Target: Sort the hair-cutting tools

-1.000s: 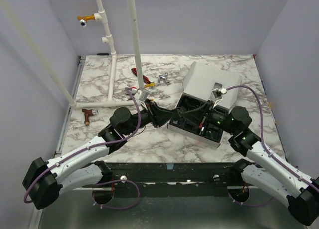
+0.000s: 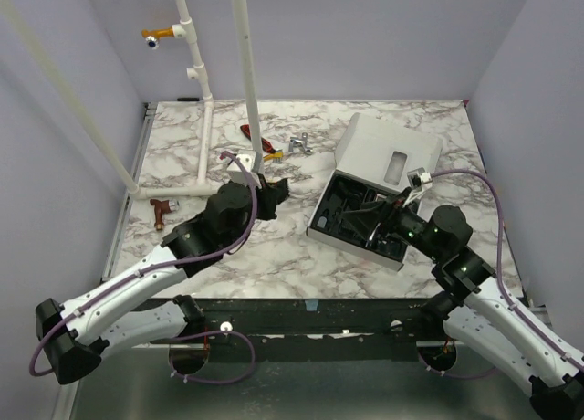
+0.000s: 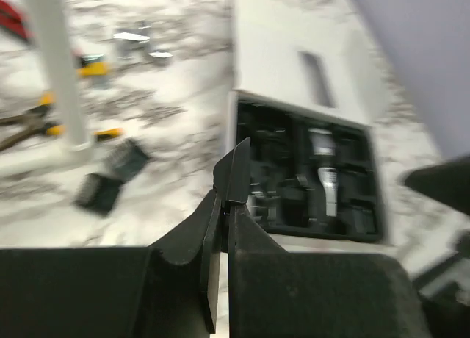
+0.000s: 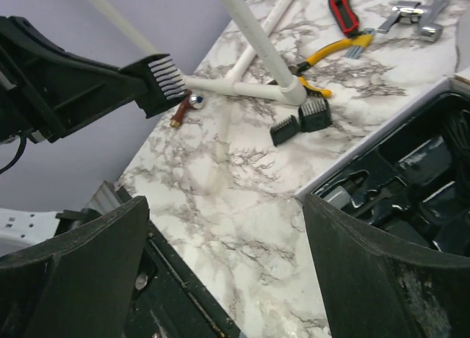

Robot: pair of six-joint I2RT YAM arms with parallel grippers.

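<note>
My left gripper (image 2: 278, 190) is shut on a black comb guard (image 4: 163, 84), held raised near the white pipe, left of the open kit case (image 2: 356, 215). Two more comb guards (image 3: 110, 173) lie on the marble beside the pipe's foot. My right gripper (image 2: 356, 221) stands open over the case; its wide-spread fingers frame the right wrist view, with nothing between them. The case's black tray holds several items, among them a silver-and-black tool (image 3: 327, 176).
Pliers (image 4: 330, 51), a red-handled cutter (image 4: 343, 11) and chrome fittings (image 2: 299, 142) lie behind the pipe (image 2: 251, 73). A brass tap (image 2: 160, 215) lies at the left. The marble's front left is clear.
My left gripper has drawn away to the left from the right gripper, carrying the comb guard that was between the two. The right arm has shifted slightly.
</note>
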